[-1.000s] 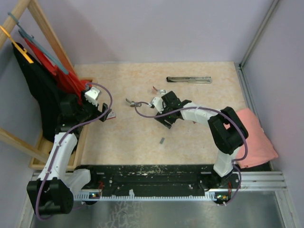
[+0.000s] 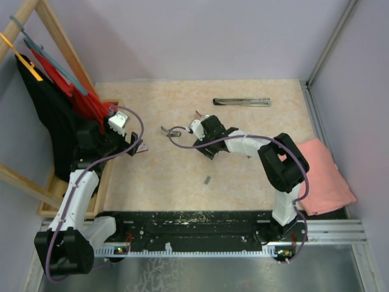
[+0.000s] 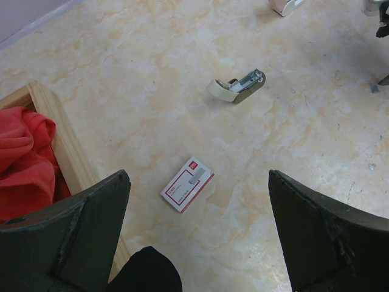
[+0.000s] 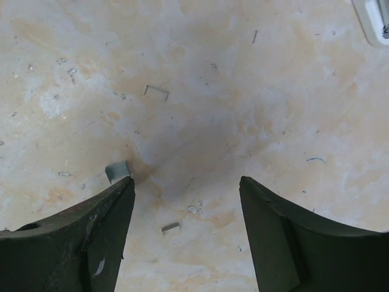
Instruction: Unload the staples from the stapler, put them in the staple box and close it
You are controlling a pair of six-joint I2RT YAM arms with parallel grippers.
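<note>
An opened stapler (image 2: pixel 172 132) with a beige and dark body lies on the table; the left wrist view shows this stapler (image 3: pixel 249 85) with its metal channel exposed. A second, pinkish stapler (image 3: pixel 285 5) is cut off at that view's top edge. My right gripper is open above the table, nothing held. By its left finger lies a short grey staple piece (image 4: pixel 118 171), partly hidden by the fingertip. A smaller piece (image 4: pixel 171 228) and a loose staple (image 4: pixel 157 91) lie nearby. At the wooden frame, my left gripper stands open and empty.
A red and white staple box (image 3: pixel 187 184) lies below my left gripper. A grey strip (image 2: pixel 207 180) sits on clear table at the front. Long dark and silver bars (image 2: pixel 241 102) lie at the back, a pink cushion (image 2: pixel 326 176) at the right, a clothes rack (image 2: pixel 65 48) at the left.
My right arm has shifted a little leftward, covering more of the pinkish stapler behind it. The left arm and the objects on the table stay where they were.
</note>
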